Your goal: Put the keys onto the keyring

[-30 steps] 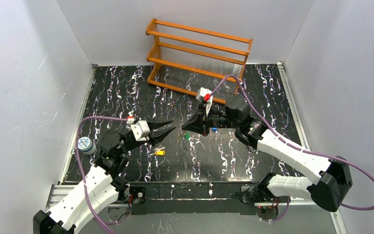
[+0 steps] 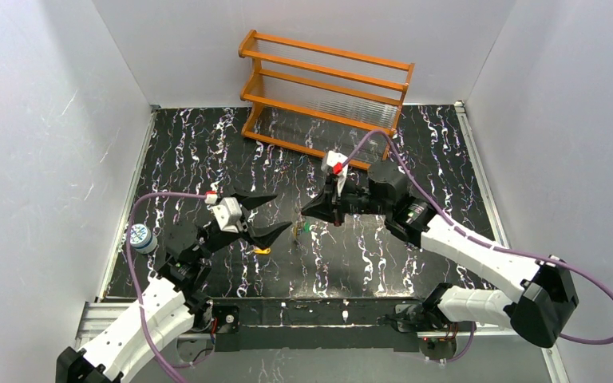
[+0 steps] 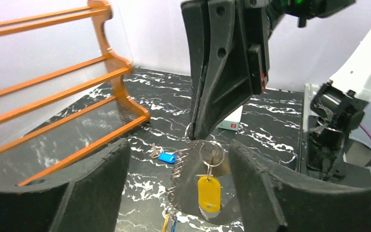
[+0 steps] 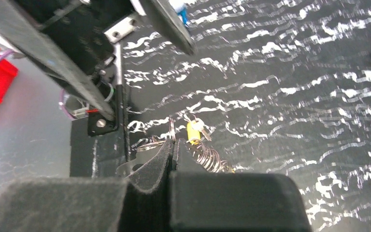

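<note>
My right gripper point(image 2: 302, 213) is shut at mid-table. In the left wrist view, a thin wire loop point(image 3: 188, 132) of the coiled keyring point(image 3: 178, 164) shows at its tips. A yellow key tag point(image 3: 209, 194) hangs below on a small ring, and narrow yellow and blue pieces dangle under the coil. The coil point(image 4: 212, 157) also appears beyond the right fingers in the right wrist view. Facing it, my left gripper point(image 2: 283, 211) stands open, and its blurred fingers point(image 3: 89, 179) frame the hanging bunch without visible contact. How each key is threaded cannot be made out.
Another yellow-tagged key point(image 2: 262, 250) lies on the dark marbled table. A blue-tagged key point(image 3: 166, 157) rests farther off. The wooden rack point(image 2: 319, 152) stands at the back, and a round blue-and-white container point(image 2: 141, 237) sits at the left edge.
My left gripper has spread wider. The right gripper has barely shifted; the bunch below it has swung slightly.
</note>
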